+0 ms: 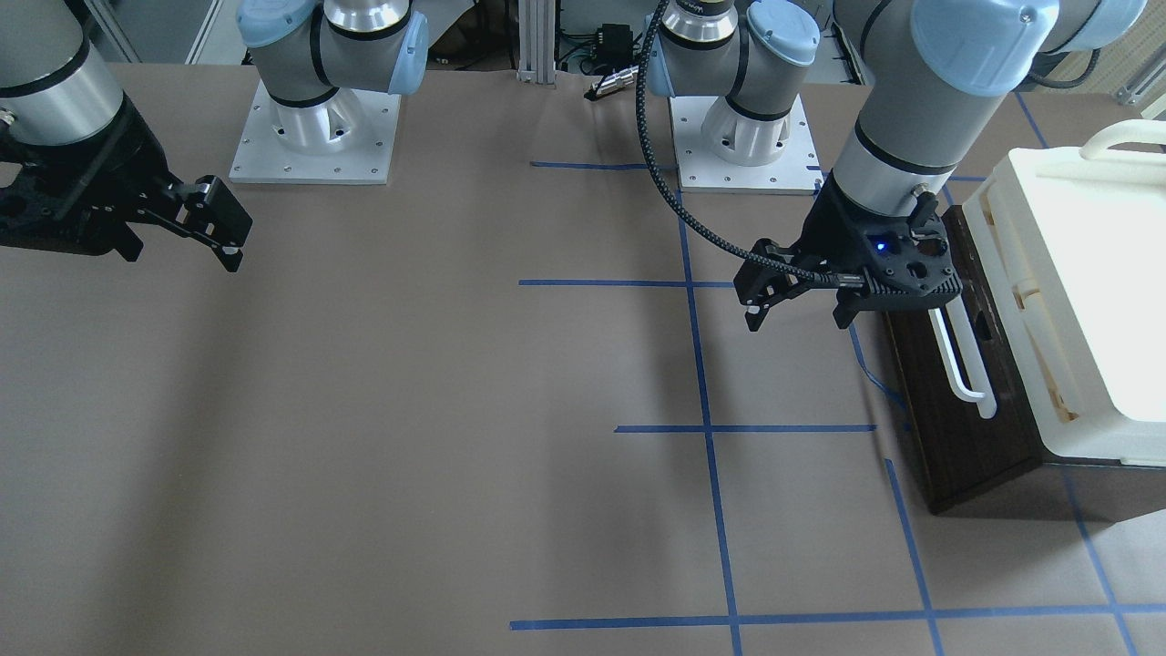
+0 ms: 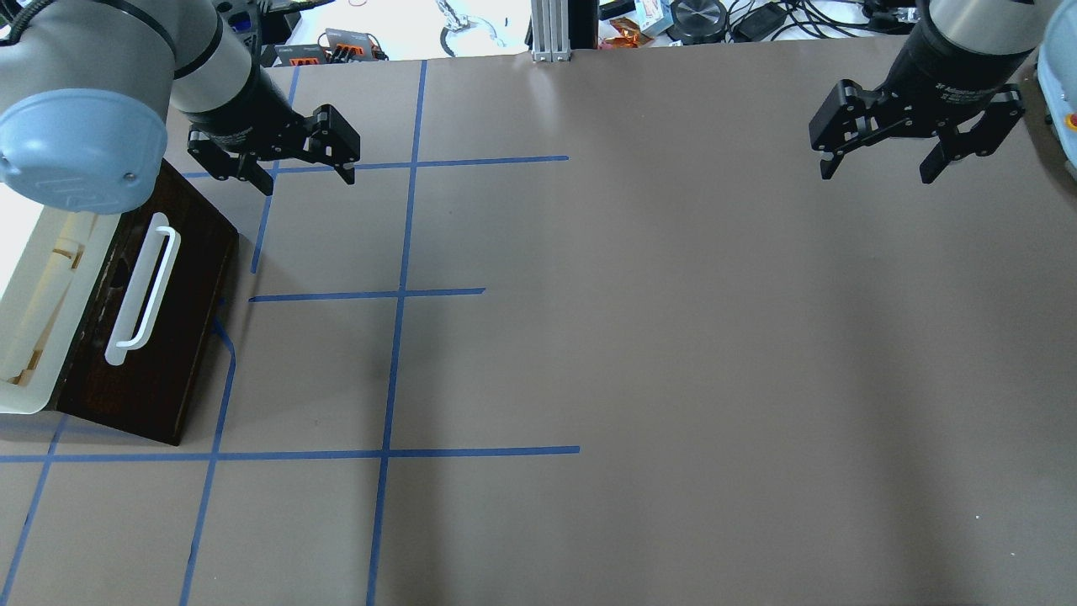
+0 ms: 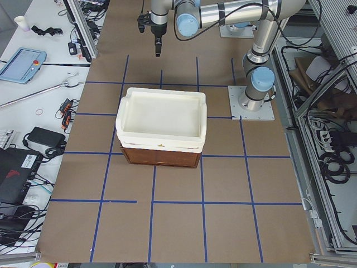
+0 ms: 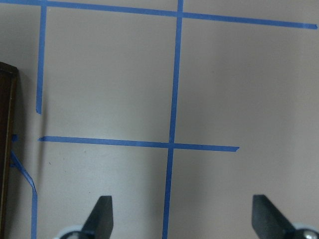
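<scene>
My gripper hangs open over the taped floor, its two black fingers wide apart with bare surface between them. In the top view the gripper [image 2: 308,180] is at upper left, beside a dark wooden box [image 2: 151,394] with a white handle [image 2: 141,293] on its side. A white open tray [image 3: 162,117] rests on that box, in the front view [image 1: 1082,284] at the right. The gripper is above the floor near the box, not touching anything that I can see.
Other arms stand around the edges, one with a black gripper [image 2: 909,131] at upper right. The middle of the floor [image 2: 656,323], partly marked with blue tape lines, is clear. Cables and equipment lie beyond the edges in the left camera view.
</scene>
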